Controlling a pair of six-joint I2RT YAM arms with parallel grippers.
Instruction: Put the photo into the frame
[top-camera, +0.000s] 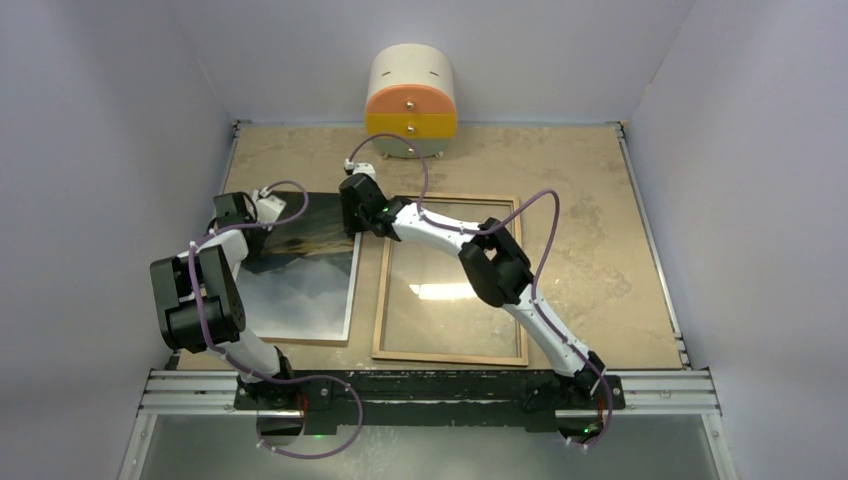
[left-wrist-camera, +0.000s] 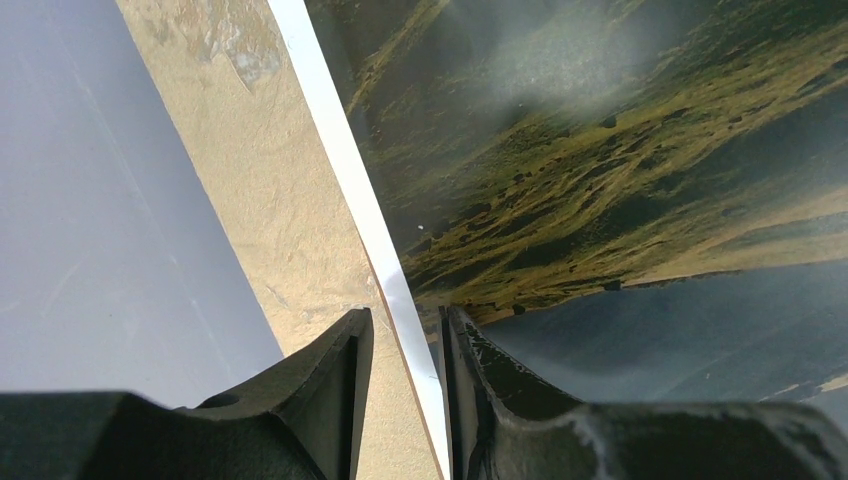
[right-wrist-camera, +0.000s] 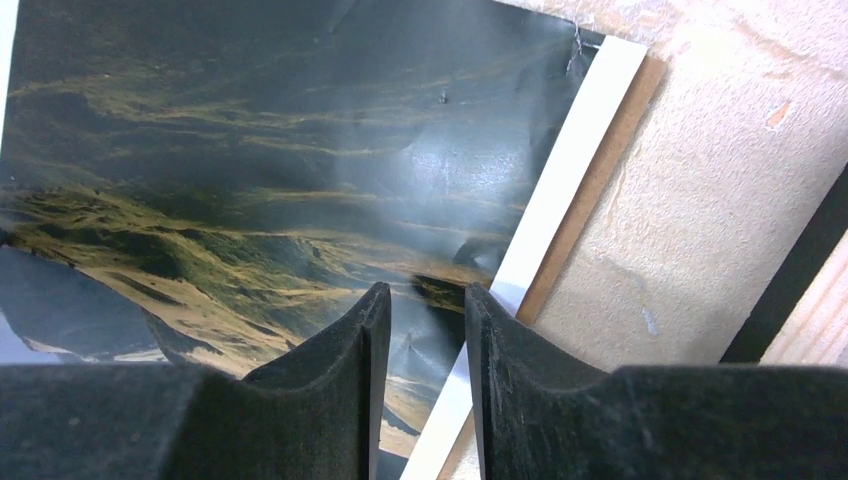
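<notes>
The photo (top-camera: 303, 291), a dark landscape sheet with white side edges on a thin board, lies flat at the left of the table. At its far left edge is my left gripper, shut on the white border (left-wrist-camera: 372, 225) that runs between its fingers. My right gripper stands part open at the opposite edge, one finger (right-wrist-camera: 375, 330) over the dark picture and the other close to the white strip (right-wrist-camera: 570, 165). From above, both gripper tips are largely hidden by the arms. The wooden frame (top-camera: 380, 318) with a clear pane lies to the right.
A small drawer cabinet (top-camera: 411, 95) with orange and yellow fronts stands at the back. The right arm (top-camera: 497, 265) reaches across the frame. Bare table (top-camera: 600, 230) shows on the right, and grey walls enclose the sides.
</notes>
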